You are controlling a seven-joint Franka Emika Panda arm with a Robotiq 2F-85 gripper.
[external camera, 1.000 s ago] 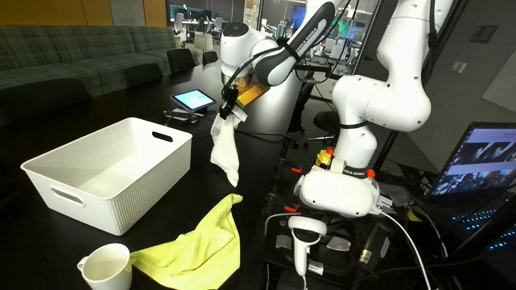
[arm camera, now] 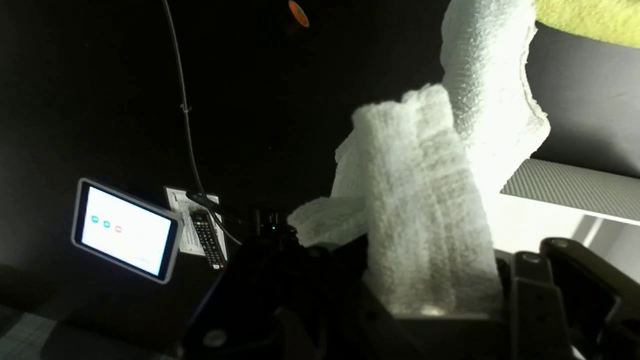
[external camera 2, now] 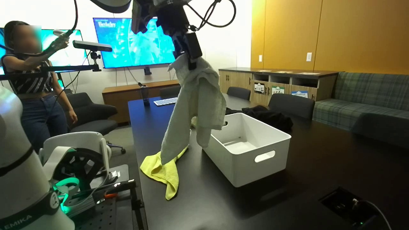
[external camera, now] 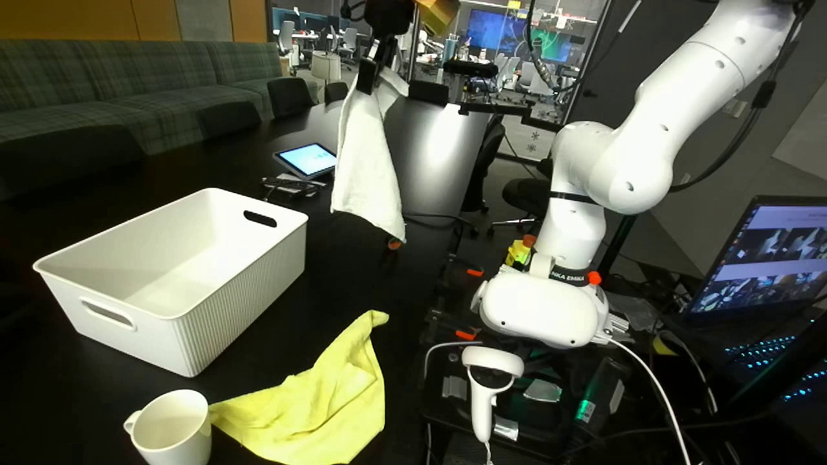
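A white cloth [external camera: 368, 159] hangs in loose folds from my gripper [external camera 2: 188, 63], which is shut on its upper part. The cloth is clear of the table in exterior view 1. In the wrist view, bunched white cloth [arm camera: 423, 198] comes up between the fingers and hides much of the fingers. The white bin [external camera: 256, 267] looks empty and stands on the dark table, to the left of and below the hanging cloth. A yellow cloth [external camera: 325, 395] lies crumpled on the table in front of the bin.
A white mug [external camera: 172, 430] stands beside the yellow cloth. Behind the bin lie a lit tablet [external camera: 308, 159] and a remote [arm camera: 208, 238]. A cable [arm camera: 186, 114] crosses the table. In exterior view 2 a person [external camera 2: 36, 84] stands at the far left.
My gripper has risen well above the table, lifting the white cloth with it. Its lower end now hangs higher than before. The bin, mug and yellow cloth have stayed put.
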